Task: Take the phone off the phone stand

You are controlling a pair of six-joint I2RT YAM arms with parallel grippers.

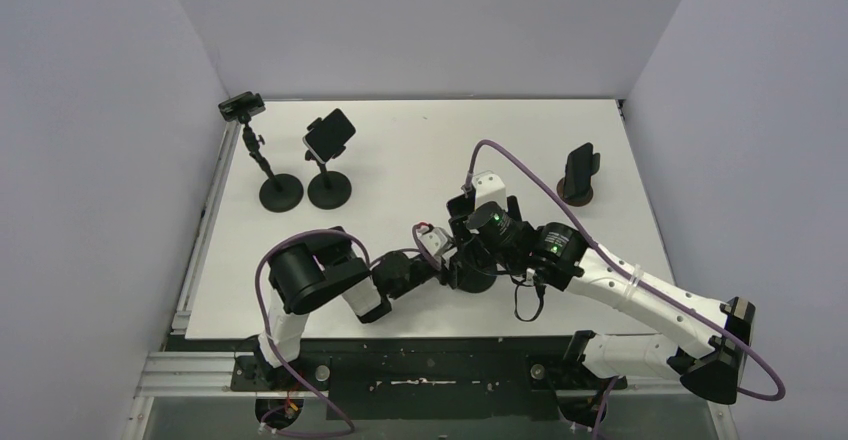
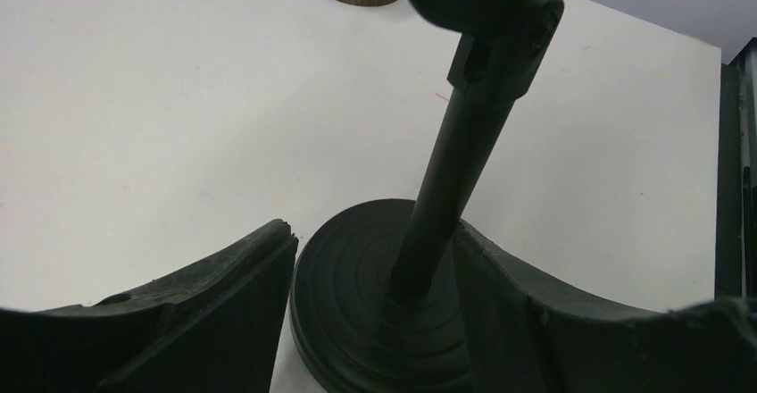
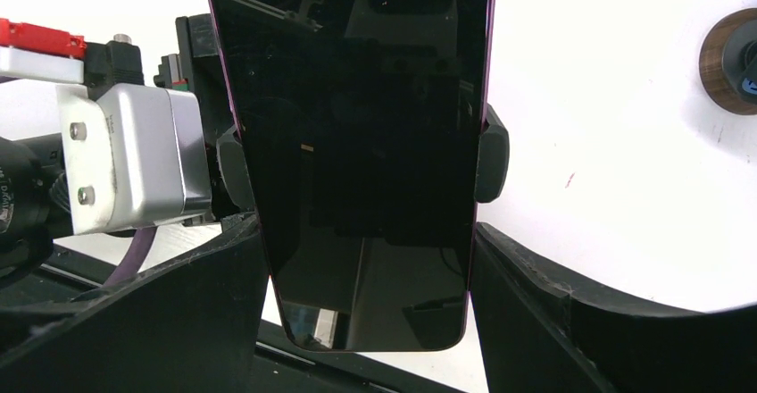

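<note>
The black phone (image 3: pixel 366 143) fills the middle of the right wrist view, its sides between the fingers of my right gripper, which is shut on it. Dark clamp pads of the stand (image 3: pixel 493 156) still flank the phone higher up. In the left wrist view the phone stand's slanted post (image 2: pixel 437 196) rises from its round black base (image 2: pixel 348 277). My left gripper is open low by the base, the post showing in the gap near the right-hand finger; whether it touches is unclear. From above, the right arm hides most of the stand.
Two other stands, one with a tilted device (image 1: pixel 330 135) and one taller (image 1: pixel 242 108), occupy the table's back left. Another holder (image 1: pixel 579 172) with a wooden base is at the right. The white table (image 1: pixel 430 150) is bare at the back middle.
</note>
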